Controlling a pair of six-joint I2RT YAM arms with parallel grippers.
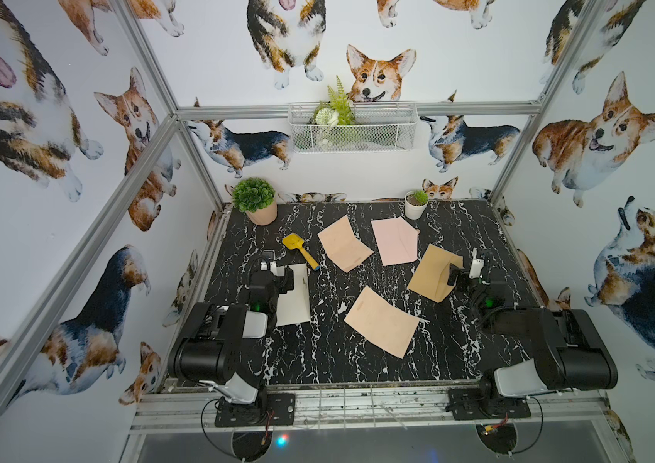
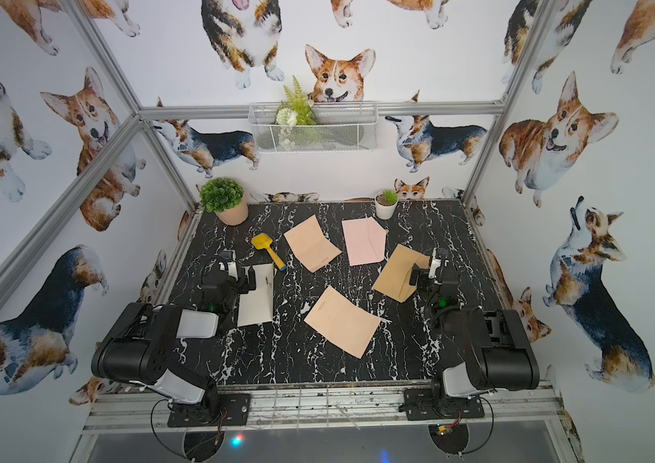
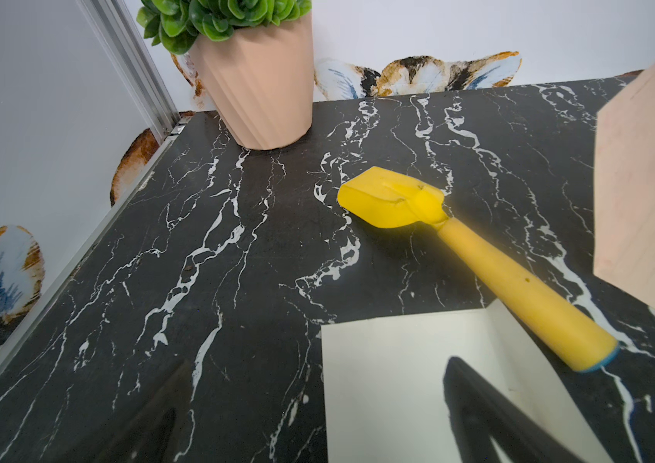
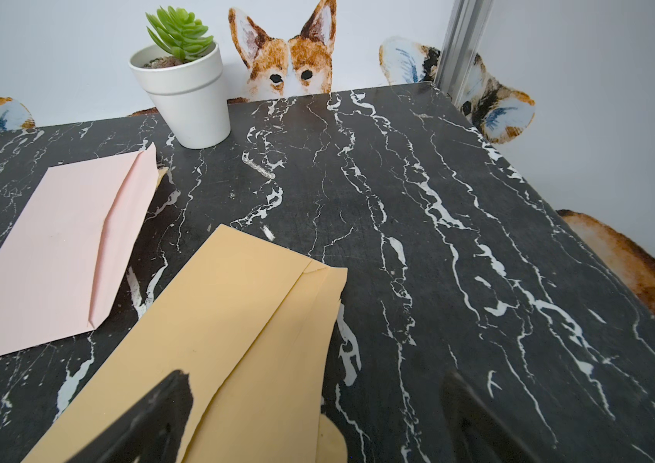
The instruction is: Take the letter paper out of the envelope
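Observation:
A pink envelope (image 1: 395, 235) and a tan envelope (image 4: 219, 308) with a lengthwise flap lie on the black marbled table. A creased peach sheet (image 1: 342, 245) is at the back, and a larger peach piece (image 1: 383, 320) lies in front with a small white bit at its right corner. A white folded piece (image 3: 404, 362) sits on the left. My left gripper is open above that piece's left edge, its fingers empty. My right gripper stands open over the tan envelope's right edge, also empty. Whether any envelope contains letter paper cannot be told.
A yellow scoop (image 3: 512, 285) lies just behind the white piece. At the back stand a leafy plant in a peach pot (image 1: 261, 213) and a small white pot (image 4: 192, 100). Bare table lies in front of the large peach piece and along the right side.

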